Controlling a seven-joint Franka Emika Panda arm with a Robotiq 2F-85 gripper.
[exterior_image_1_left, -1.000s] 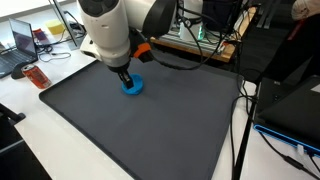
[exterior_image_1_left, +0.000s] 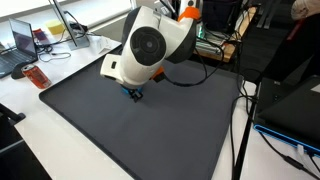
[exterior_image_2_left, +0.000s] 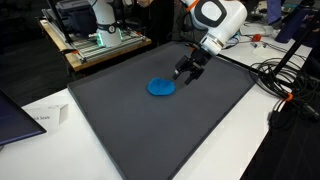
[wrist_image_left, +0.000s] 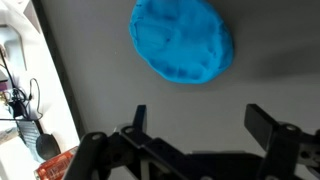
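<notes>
A flat, round blue thing (exterior_image_2_left: 161, 87) lies on the dark table mat (exterior_image_2_left: 140, 118), left of my gripper (exterior_image_2_left: 186, 75) in exterior view 2. Seen from the wrist, the blue piece (wrist_image_left: 184, 40) fills the upper middle, ahead of my fingers and clear of them. Both fingertips (wrist_image_left: 139, 117) stand wide apart at the bottom of that view, with only bare mat between them. In exterior view 1 the arm covers most of the blue thing (exterior_image_1_left: 131, 93), and the gripper there is largely hidden.
An orange-red can (exterior_image_1_left: 37, 76) stands at the mat's far left corner in exterior view 1, near a laptop (exterior_image_1_left: 20, 42). Cables (exterior_image_2_left: 285, 85) run along the mat's edge in exterior view 2. Much of the mat is bare.
Over the last second the arm has come lower and nearer in exterior view 1, shifting to the right lately. The blue thing, plainly visible earlier, is now mostly covered by it.
</notes>
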